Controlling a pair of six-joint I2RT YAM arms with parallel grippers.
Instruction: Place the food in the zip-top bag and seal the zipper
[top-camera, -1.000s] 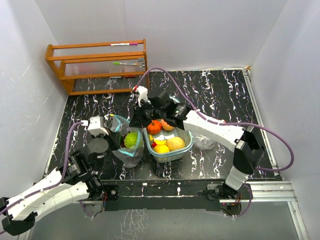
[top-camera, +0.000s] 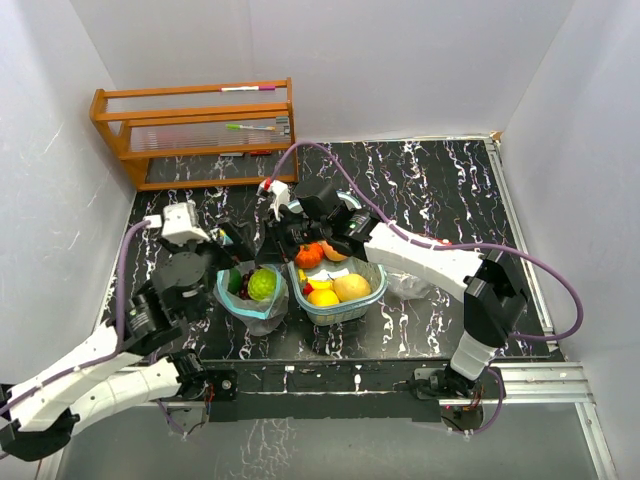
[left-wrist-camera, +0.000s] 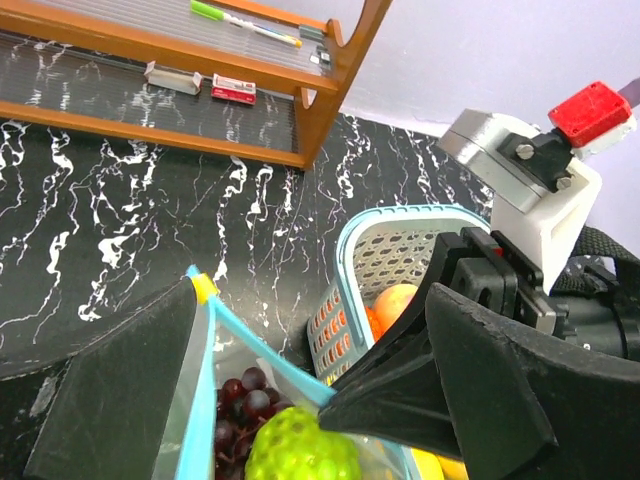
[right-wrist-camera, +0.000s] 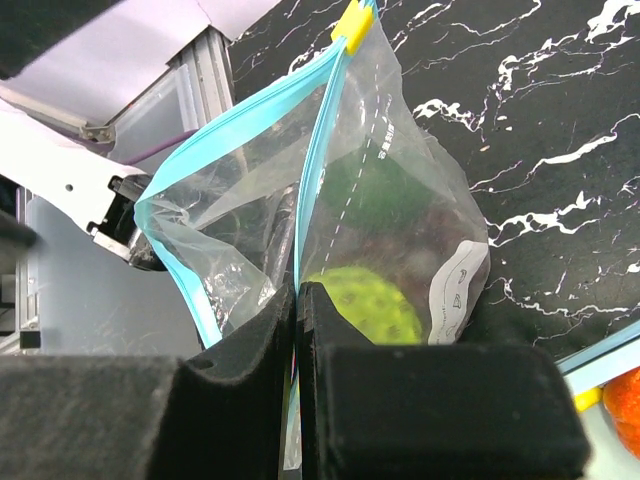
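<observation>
The clear zip bag (top-camera: 262, 320) with a blue zipper rim stands with its mouth spread, left of the basket. Inside lie a green round fruit, dark grapes and something dark green, dimly visible through the plastic in the right wrist view. A yellow slider (right-wrist-camera: 353, 22) sits at one end of the zipper. My right gripper is shut on the bag's blue rim (right-wrist-camera: 310, 180). Over the bag's left side, my left gripper (top-camera: 238, 242) stands open, its fingers (left-wrist-camera: 110, 390) wide apart with nothing gripped.
Right of the bag, a pale basket (top-camera: 340, 312) holds an orange pumpkin, yellow lemons and other fruit. Behind stands a wooden rack (top-camera: 205, 185). Crumpled clear plastic (top-camera: 408, 286) lies right of the basket, under the right arm.
My left gripper has drawn up and back from the bag's mouth, leaving the green fruit in plainer view. The right arm has shifted only slightly.
</observation>
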